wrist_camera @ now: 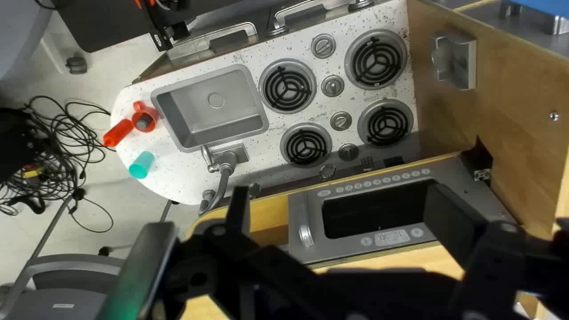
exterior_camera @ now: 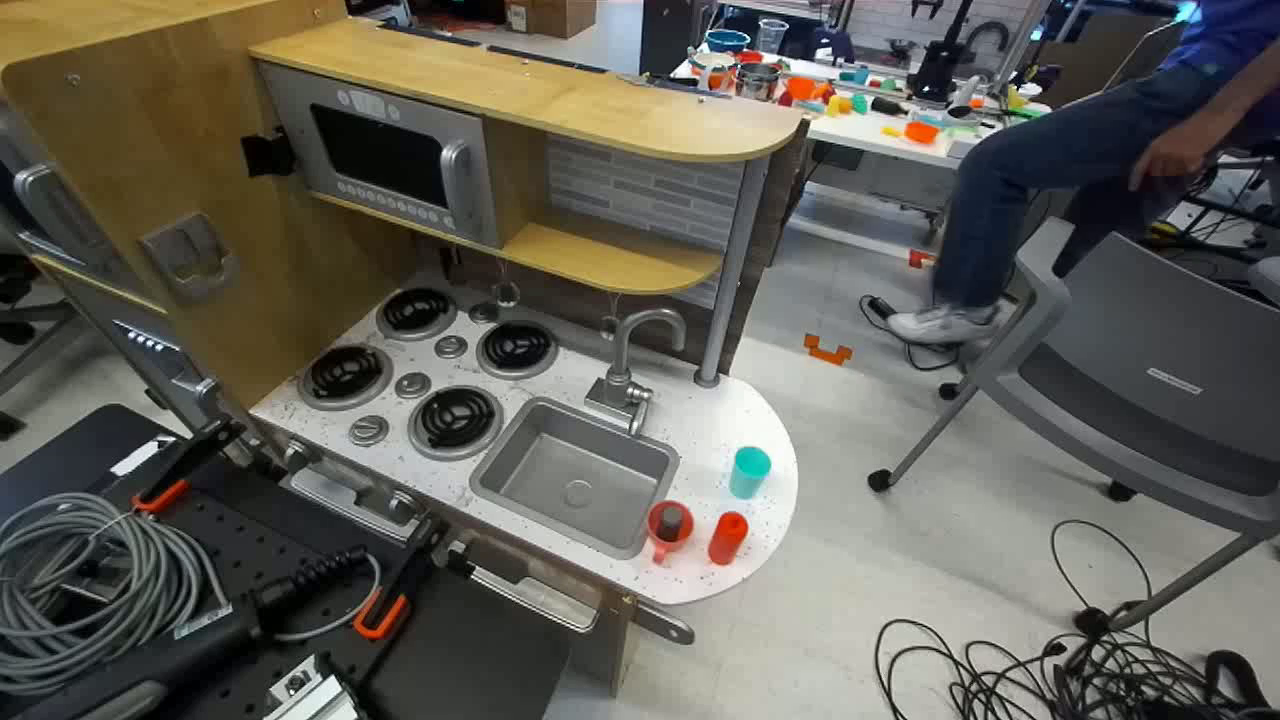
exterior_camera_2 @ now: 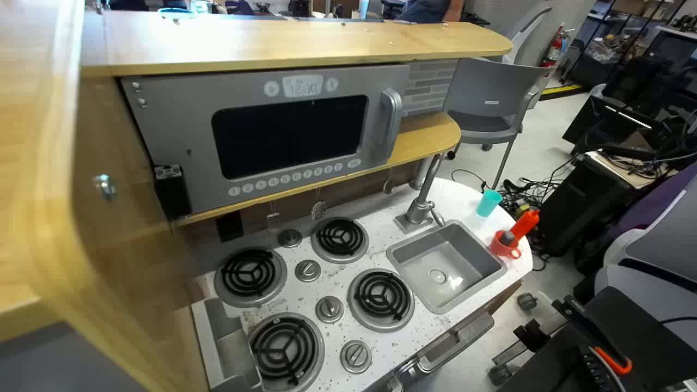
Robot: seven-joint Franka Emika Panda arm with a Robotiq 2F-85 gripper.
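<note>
A teal cup (exterior_camera: 750, 472) stands on the rounded end of the white counter, beside the sink (exterior_camera: 578, 476). Closer to the counter's front are a red mug (exterior_camera: 661, 539) with something dark inside it and a red bottle-like object (exterior_camera: 727, 539). The wrist view looks down on the same teal cup (wrist_camera: 141, 165), red mug (wrist_camera: 145, 118) and red bottle (wrist_camera: 118, 133). My gripper is open high above the toy kitchen, its fingers (wrist_camera: 453, 218) wide apart with nothing between them. Neither exterior view shows the gripper.
A faucet (exterior_camera: 621, 374) rises behind the empty sink. Several black burners (exterior_camera_2: 380, 293) and knobs fill the other half of the counter. The microwave (exterior_camera_2: 281, 130) and wooden top shelf (exterior_camera_2: 294, 42) overhang the back; a tall wooden side panel (exterior_camera: 204, 204) closes one end.
</note>
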